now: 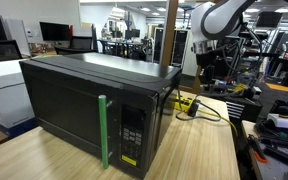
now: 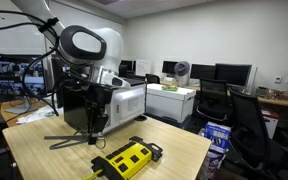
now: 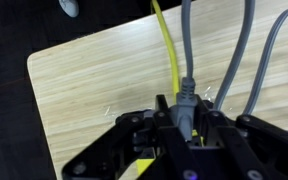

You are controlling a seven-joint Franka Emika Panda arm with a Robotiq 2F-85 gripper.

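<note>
In the wrist view, my gripper is shut on a grey plug (image 3: 186, 98) whose grey cord (image 3: 187, 40) runs up the frame. A yellow power strip (image 3: 143, 164) shows partly behind the fingers; its yellow cord (image 3: 168, 42) lies alongside. In exterior view 2 my gripper (image 2: 92, 136) hangs above the table, left of the yellow power strip (image 2: 128, 161). Exterior view 1 has the gripper (image 1: 202, 82) raised above the strip (image 1: 187, 103). The plug's prongs are hidden.
A large black microwave (image 1: 89, 105) with a green handle (image 1: 103, 131) fills the left of the table. Loops of grey cable (image 3: 231, 62) lie over the wood near the gripper. The table's front right (image 1: 199, 150) is bare.
</note>
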